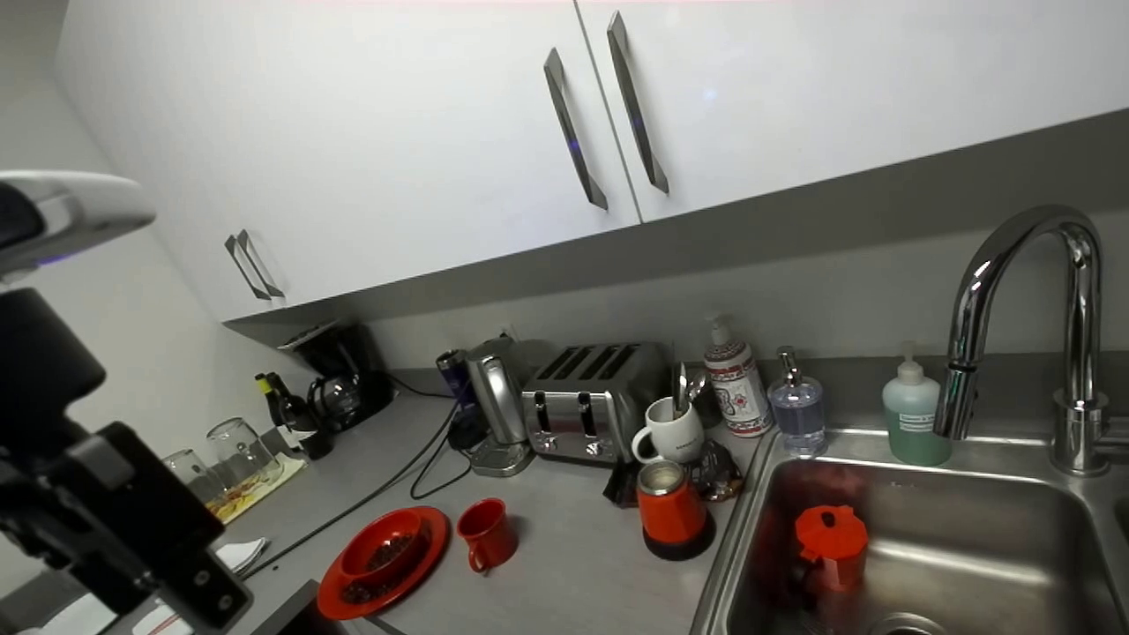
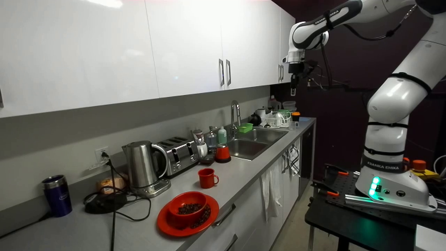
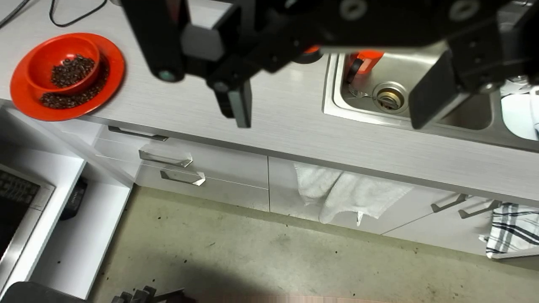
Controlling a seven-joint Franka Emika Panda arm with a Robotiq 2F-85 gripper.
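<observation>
My gripper stands open high above the counter's front edge, its fingers wide apart and nothing between them. In exterior view 2 the gripper (image 2: 293, 85) hangs in the air, far from the counter objects. A red bowl (image 1: 383, 541) with dark beans sits on a red plate (image 1: 431, 556), and more beans lie on the plate. Beside it stands a red mug (image 1: 487, 533). The red pot base (image 1: 669, 510) is upright on the counter by the sink. A red pot top (image 1: 833, 540) with a lid sits inside the sink (image 1: 974, 519).
A toaster (image 2: 177, 154), a kettle (image 2: 142, 165) and a white mug (image 1: 671, 432) stand along the wall. A tall faucet (image 1: 965, 328) rises behind the sink. Cables cross the counter. Upper cabinets (image 2: 184, 46) overhang it. Its front strip is clear between plate and sink.
</observation>
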